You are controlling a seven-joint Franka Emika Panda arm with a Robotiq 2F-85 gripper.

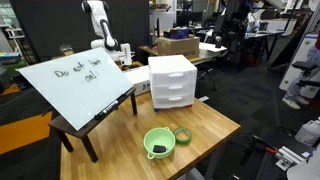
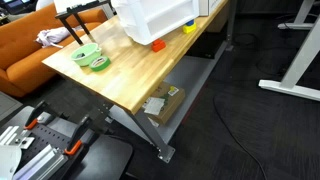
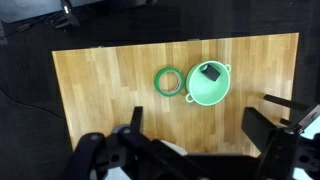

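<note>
A light green bowl [image 3: 202,94] with two side handles rests on the wooden table. A small black object [image 3: 210,72] lies inside it. Beside the bowl, and apart from it, is a green ring [image 3: 169,90] like a roll of tape, lying flat. The same bowl [image 1: 151,150] and ring [image 1: 182,130] show near the table's front edge in exterior view 1, and the bowl [image 2: 80,58] appears again in exterior view 2. My gripper hangs high above the table, its dark fingers spread wide with nothing between them.
A white drawer unit [image 1: 173,83] stands at the back of the table [image 1: 120,150], with a tilted white board [image 1: 75,90] to its left. A small red object [image 2: 158,45] sits by the drawers. Bare wood surrounds the bowl and ring.
</note>
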